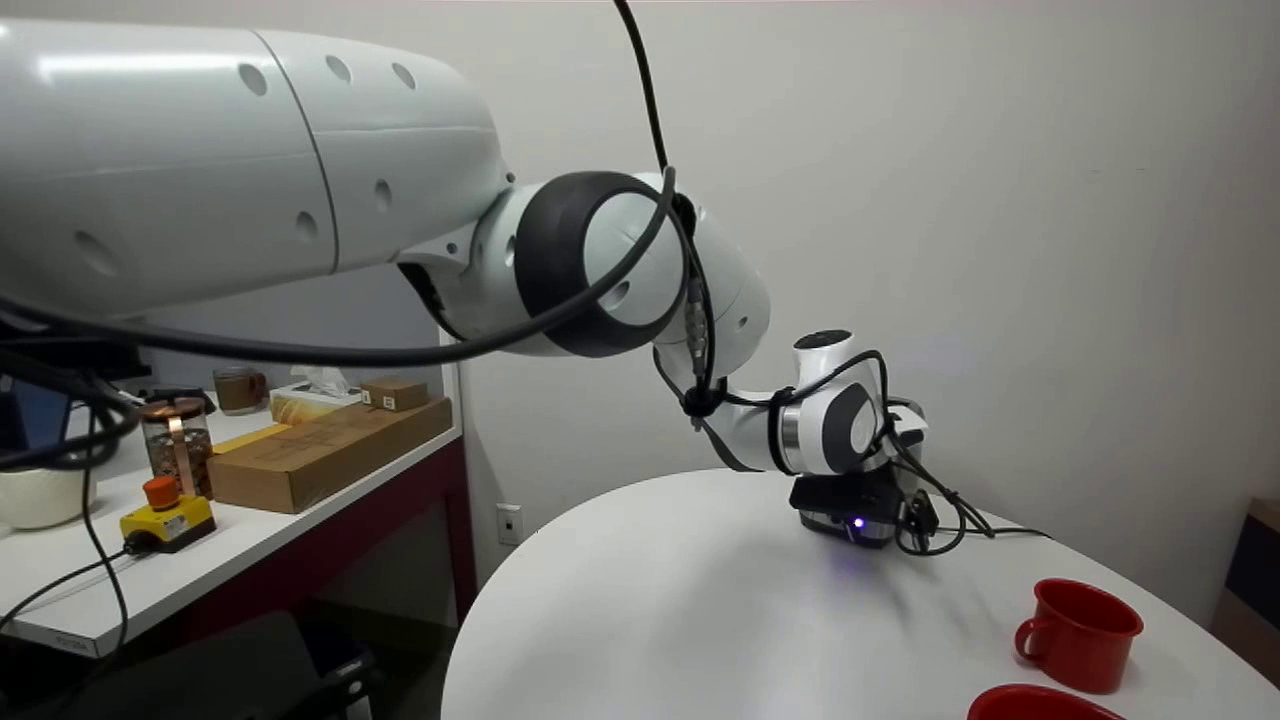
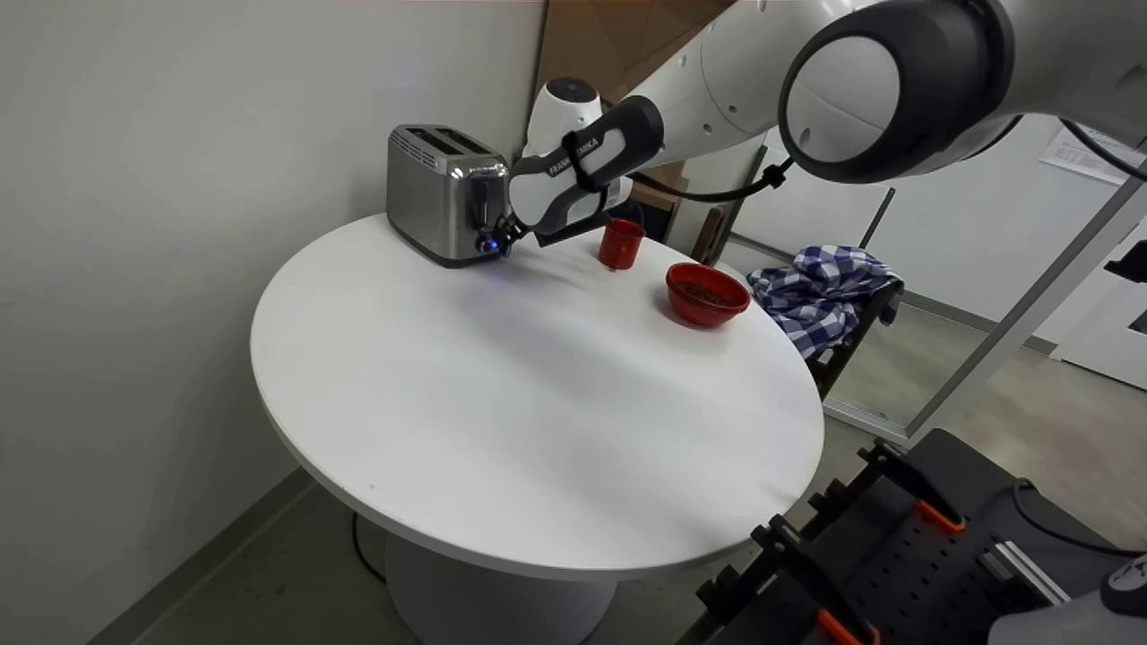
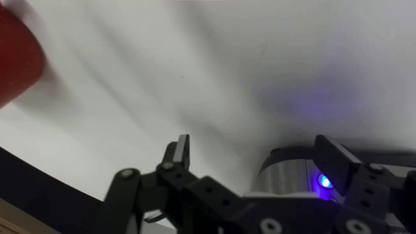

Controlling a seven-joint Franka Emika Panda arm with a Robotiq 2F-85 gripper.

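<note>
A silver two-slot toaster [image 2: 426,199] stands on the round white table [image 2: 473,408] against the wall. My gripper is open, its two fingers wide apart with bare table seen between their tips. In the wrist view the right finger [image 3: 334,162] overlaps the toaster's face, close beside a glowing blue light [image 3: 324,181]; whether it touches is unclear. The left finger [image 3: 181,151] is clear of the toaster, over the table. From exterior view 1 the arm's wrist hides most of the toaster.
A red mug [image 2: 620,245] and a red bowl [image 2: 706,296] with dark contents stand farther along the table, to the toaster's right in exterior view 2. The table's front and middle are bare. A cable [image 1: 996,530] trails behind the toaster.
</note>
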